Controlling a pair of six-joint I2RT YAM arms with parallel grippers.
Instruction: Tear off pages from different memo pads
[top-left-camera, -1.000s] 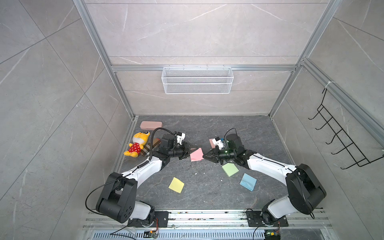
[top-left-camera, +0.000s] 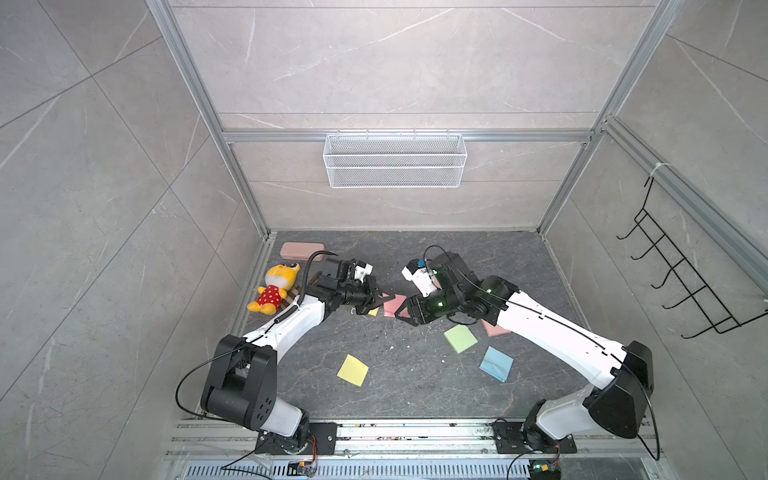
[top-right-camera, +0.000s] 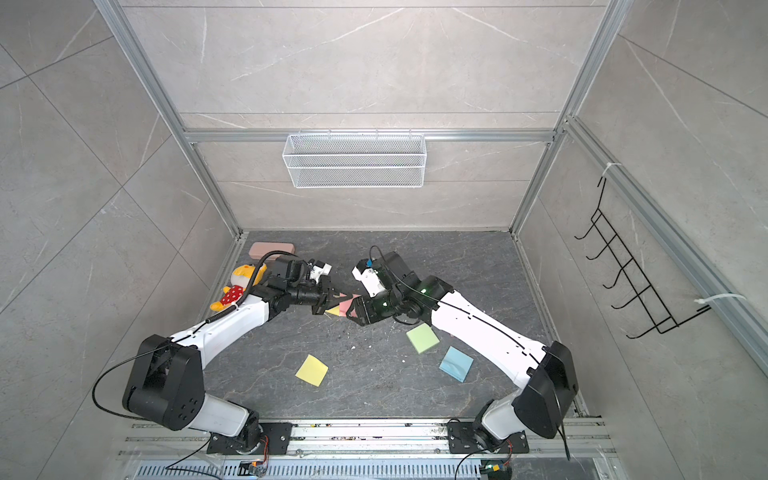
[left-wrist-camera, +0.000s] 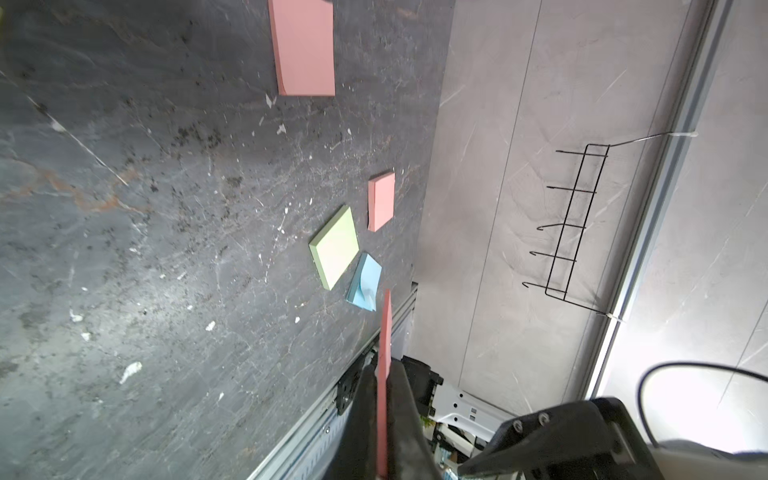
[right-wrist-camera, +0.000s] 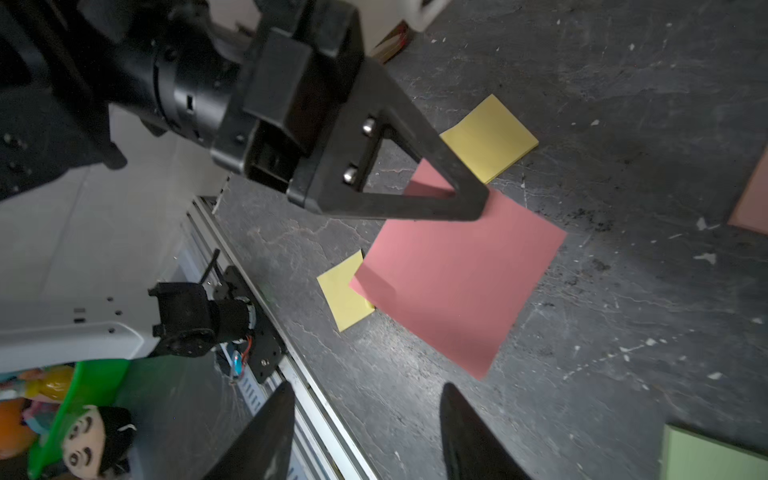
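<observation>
A thin pink sheet is pinched in my shut left gripper, held above the table; edge-on, it runs between the fingers in the left wrist view. My right gripper is open just beside the sheet, with nothing between its fingers. Pads lie on the table: yellow (top-left-camera: 352, 369), another yellow (right-wrist-camera: 492, 136), green (top-left-camera: 461, 338), blue (top-left-camera: 496, 364), and two pink ones (left-wrist-camera: 304, 48) (left-wrist-camera: 381, 200).
At the left sit a plush toy (top-left-camera: 272, 292) and a pink case (top-left-camera: 301, 250). A white mesh basket (top-left-camera: 393, 160) hangs on the back wall, a black hook rack (top-left-camera: 680, 280) on the right. The back of the dark table is fairly clear.
My right arm has risen and swung, its gripper tilting near the pink sheet. The left gripper has shifted only slightly, still holding the sheet.
</observation>
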